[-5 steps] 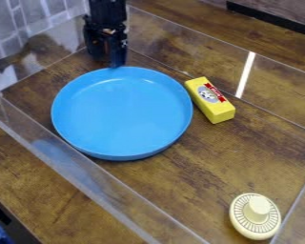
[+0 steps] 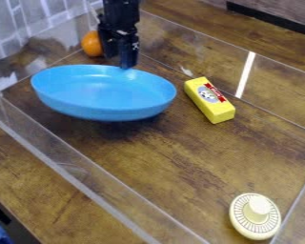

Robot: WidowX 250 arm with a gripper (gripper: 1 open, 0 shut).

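A blue plate [image 2: 102, 95] is tilted, its near part raised, and my black gripper [image 2: 119, 55] is at its back edge. Whether the fingers are shut on the rim is too dark to tell. An orange round object [image 2: 91, 43] is partly hidden just behind and left of the gripper.
A yellow box [image 2: 210, 100] lies right of the plate. A cream round knob-like object [image 2: 254, 217] is at the front right. Clear tray-like walls run along the left, by a tiled wall. The middle right of the wooden surface is clear.
The plate has gone from lying flat to tilted and shifted up and left. The gripper has moved slightly, and more of the orange object shows.
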